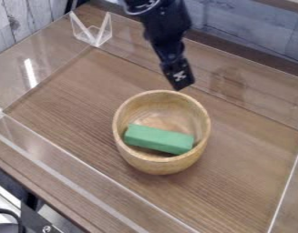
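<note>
A light wooden bowl (162, 158) sits on the wooden table, holding a green rectangular block (159, 138) in its lower part. The black robot arm comes down from the top centre, and its gripper (177, 76) hangs above and behind the bowl's back rim. The gripper appears open, with no object visible in it.
A clear V-shaped plastic object (94, 29) stands at the back left. The wooden table (60, 100) is clear to the left and right of the bowl. A dark cable lies at the bottom-left corner, beyond the table's edge.
</note>
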